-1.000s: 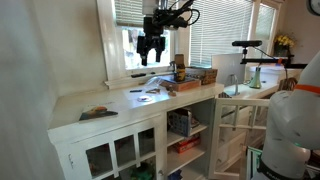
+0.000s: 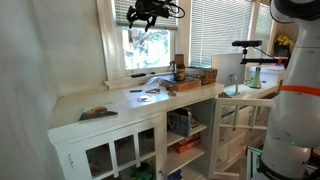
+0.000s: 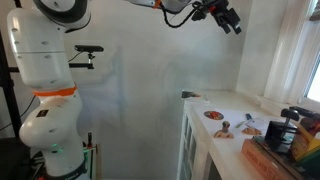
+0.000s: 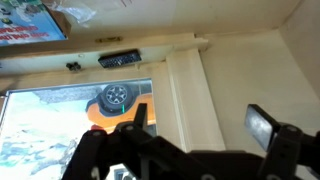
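My gripper (image 2: 141, 20) hangs high in front of the window, well above the counter. In the wrist view, the two dark fingertips of the gripper stand wide apart, with nothing held between them. Beyond them in that view are a pale wooden frame (image 4: 185, 90) and a small dark bar (image 4: 119, 59). A black round object (image 4: 115, 97) on an orange patch lies at the left.
The white counter (image 2: 75, 121) carries a flat dark-and-orange item (image 2: 98, 112) and several small things. Wooden boxes (image 2: 183, 85) stand farther back. Below, a cabinet door (image 2: 240, 125) swings out beside shelves holding a red box (image 2: 187, 144).
Over the last second my gripper has risen in exterior view 1 and shifted slightly left. The counter items and cabinet look unchanged.
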